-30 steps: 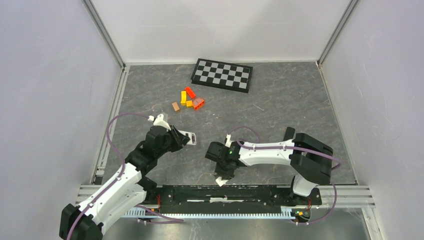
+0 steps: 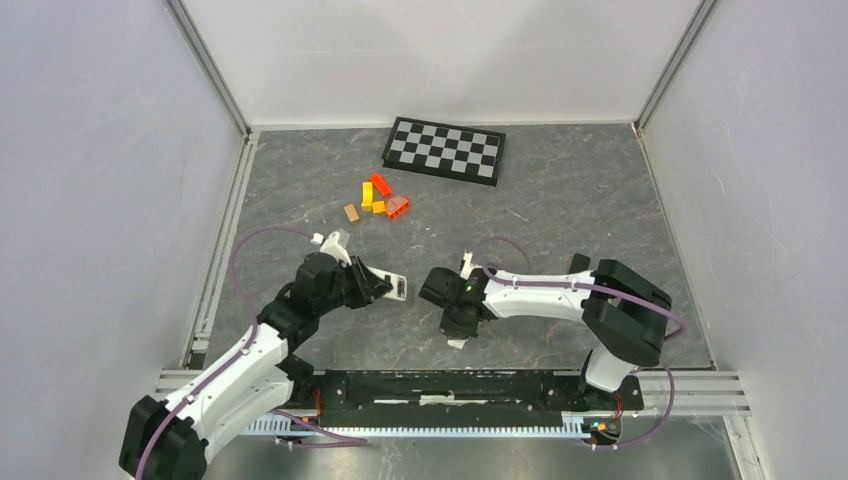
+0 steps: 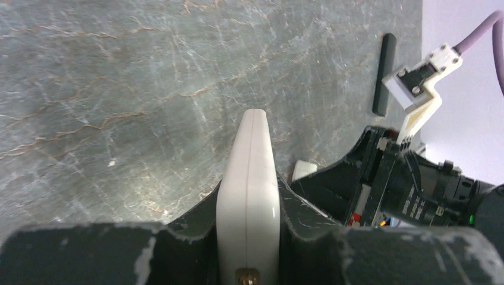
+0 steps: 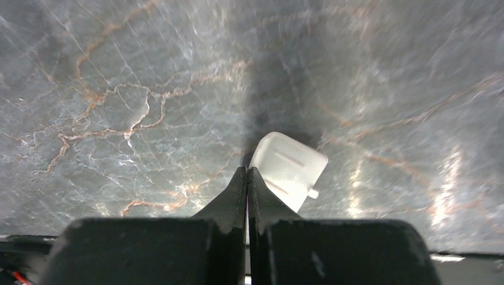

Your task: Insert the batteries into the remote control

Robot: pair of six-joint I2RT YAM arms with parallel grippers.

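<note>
My left gripper is shut on the white remote control, whose exposed end points right, toward the other arm. The left wrist view has the remote end-on between the fingers. Whether batteries sit in it is too small to tell. My right gripper is shut, its fingertips meeting over a small white battery cover with a little tab on one side. This thin cover sticks out beyond the fingertips and appears pinched between them. It also shows as a pale piece at the right gripper's tip.
Red and yellow blocks and a brown block lie at the back left. A checkered board is at the back. A black bar lies behind the right arm. Bare table separates the grippers.
My left gripper has shifted slightly right with the remote. The right gripper has moved away from the front edge and slightly right, the white cover travelling with it.
</note>
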